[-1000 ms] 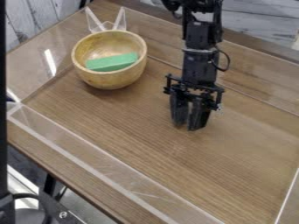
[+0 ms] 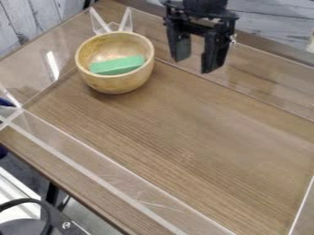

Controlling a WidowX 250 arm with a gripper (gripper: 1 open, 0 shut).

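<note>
The black gripper (image 2: 196,50) hangs from the top centre of the camera view over the back of the wooden table, open. To its left, a round wooden bowl (image 2: 114,84) holds a green block (image 2: 119,64). The gripper is apart from the bowl, to its right.
A clear pointed object (image 2: 112,22) stands behind the bowl. The wooden table (image 2: 185,156) is clear across the front and right. A pale wall runs along the back, and part of a cable shows at the lower left.
The arm and gripper have moved up and back, away from the middle of the table. The bowl and green block look unmoved.
</note>
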